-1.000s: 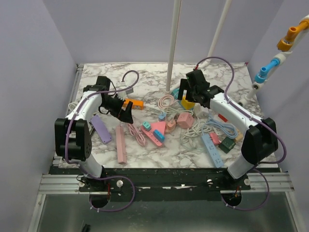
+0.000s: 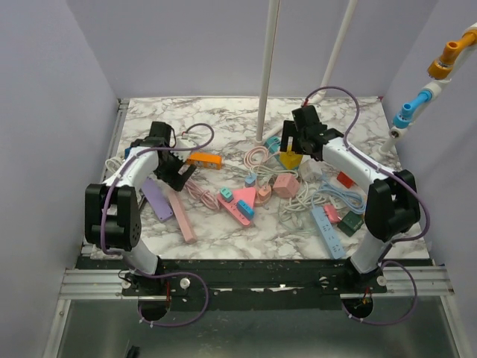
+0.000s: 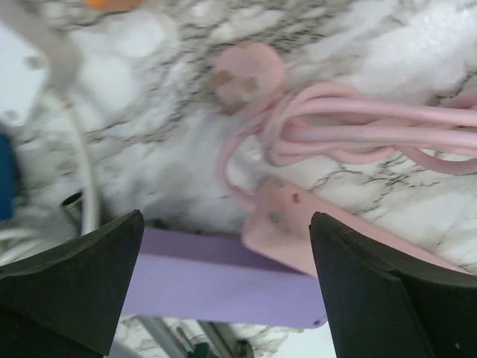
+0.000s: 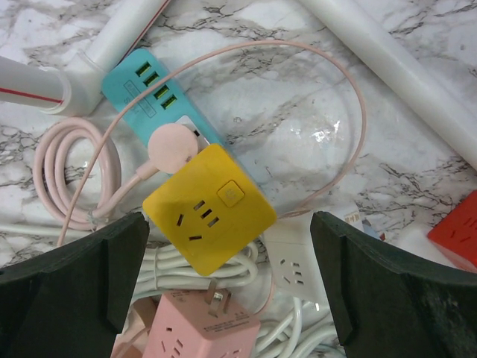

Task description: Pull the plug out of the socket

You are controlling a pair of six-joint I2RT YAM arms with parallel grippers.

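Note:
In the left wrist view a round pink plug (image 3: 257, 66) lies on the marble beside a bundled pink cord (image 3: 358, 123); blur hides its prong details. The cord runs to the end of a pink power strip (image 3: 279, 222), which touches a purple strip (image 3: 216, 287). Above these strips my left gripper is open, holding nothing. My right gripper also stands open, over a yellow cube socket (image 4: 209, 209). A pale pink plug (image 4: 173, 148) rests against a teal power strip (image 4: 149, 82), partly covered by the cube.
A pink cube (image 4: 197, 324), a white socket block (image 4: 298, 253) and coiled white cables crowd the right gripper. White pipes (image 4: 395, 71) cross the back. An orange strip (image 2: 205, 159) lies right of the left gripper. Bare marble (image 2: 253, 239) shows at front centre.
My left gripper moved left. The pink cord bundle shifted left and backward, and the pink strip's far end turned left. The right arm shifted slightly.

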